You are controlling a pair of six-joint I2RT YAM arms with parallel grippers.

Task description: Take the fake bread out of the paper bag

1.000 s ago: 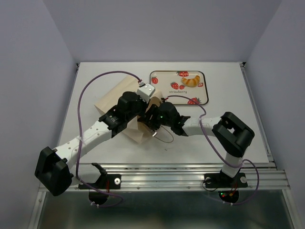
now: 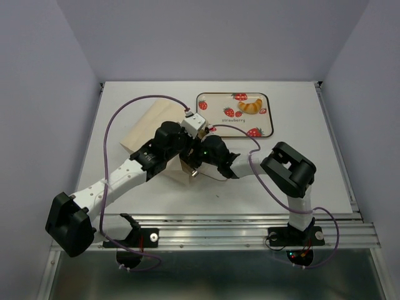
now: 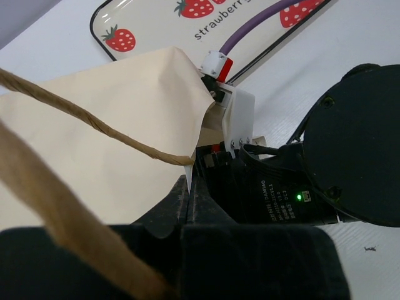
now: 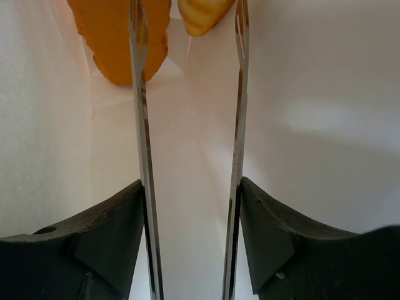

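Observation:
The cream paper bag (image 2: 153, 125) lies tilted on the white table, largely hidden under my arms. In the left wrist view my left gripper is shut at the bag's edge, on the thin paper beside a twisted handle. My right gripper is inside the bag, partly hidden from above; in the right wrist view its fingers (image 4: 142, 106) stand open. An orange-brown fake bread (image 4: 112, 50) is at the tips, partly behind one finger, and a smaller yellow-orange piece (image 4: 203, 12) is between and beyond them.
A strawberry tray (image 2: 219, 112) with a croissant (image 2: 250, 107) lies at the back right. The table is clear at the far right. Walls surround it at back and sides.
The right arm has moved left, further into the bag's mouth. The left arm has barely moved; the bag has shifted slightly.

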